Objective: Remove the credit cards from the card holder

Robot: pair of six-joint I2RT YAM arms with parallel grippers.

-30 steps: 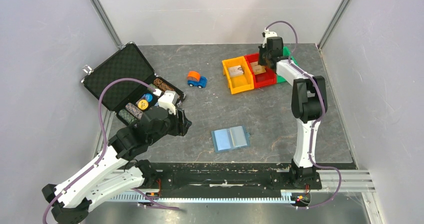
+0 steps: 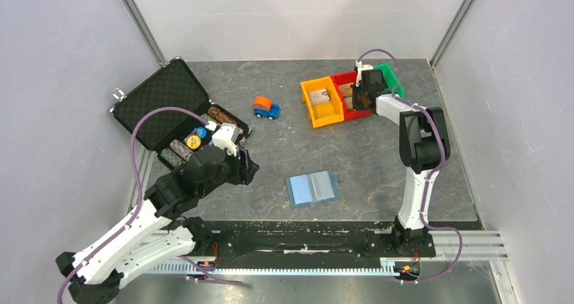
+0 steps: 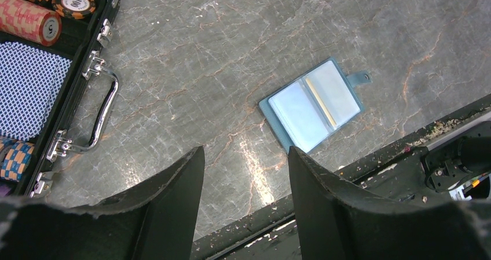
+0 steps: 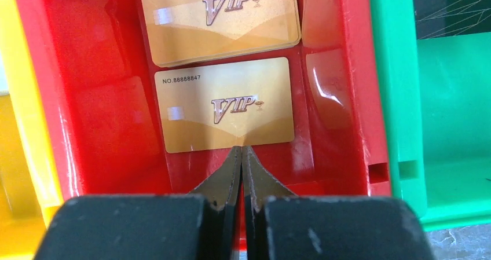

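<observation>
On the table's front middle the blue card holder (image 3: pixel 301 118) lies open; clear sleeves and a thin pale strip show in it, and no gold card. Gold VIP cards lie in the red bin (image 4: pixel 110 138): a lower card (image 4: pixel 228 112) and, above it in the right wrist view, an upper stack (image 4: pixel 223 25). Over this bin is my right gripper, shut, nothing visible between its tips, which point at the lower card's bottom edge; I cannot tell if they touch it. My left gripper stands open and empty, left of the holder.
The yellow bin (image 2: pixel 327 119) left of the red one holds pale cards; a green bin (image 2: pixel 389 74) adjoins on the right. An open poker-chip case (image 2: pixel 162 101) is at the left, a toy truck (image 2: pixel 266 109) near the back. Mid-table is clear.
My right gripper has shifted towards the front, and a second card now shows in the red bin. The left arm and the holder stay put.
</observation>
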